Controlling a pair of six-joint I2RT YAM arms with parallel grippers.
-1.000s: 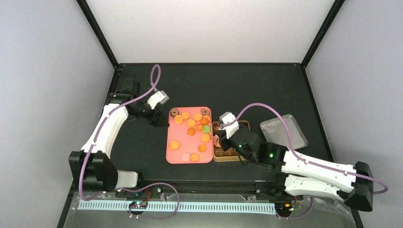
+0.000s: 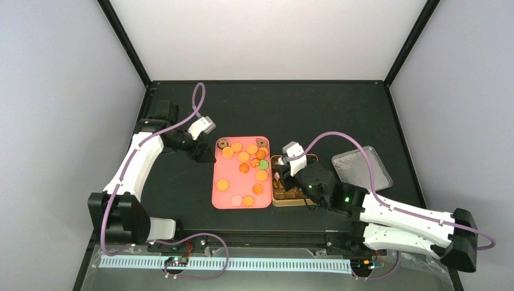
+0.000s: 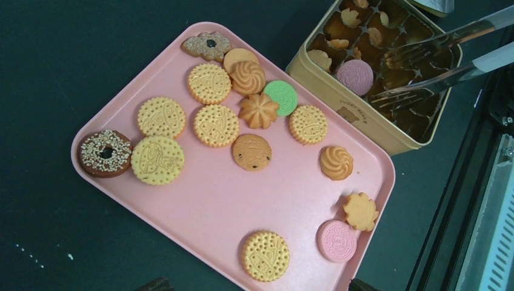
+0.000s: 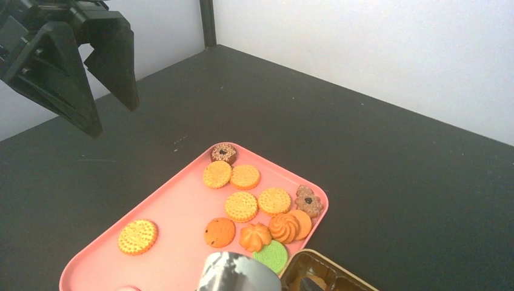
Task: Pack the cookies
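Note:
A pink tray (image 3: 200, 227) holds several cookies, among them a green cookie (image 3: 280, 98), a pink cookie (image 3: 337, 241) and a chocolate ring with sprinkles (image 3: 105, 153). Against the tray's right side stands the gold tin (image 3: 339, 100), its brown insert divided into compartments. A mauve-pink round cookie (image 3: 354, 77) lies in one compartment, with several light cookies in others. My right gripper is over the tin with its fork-like metal fingers apart, nothing visible between them. Left of the tray, my left gripper hangs open and empty.
A silver lid (image 2: 362, 168) lies right of the tin, partly behind the right arm's hose. The black table (image 2: 291, 109) is clear behind the tray and tin.
My right gripper has shifted very slightly over the tin, and a pink cookie shows more clearly beside its fingers. The left arm and the cookies on the tray have stayed put.

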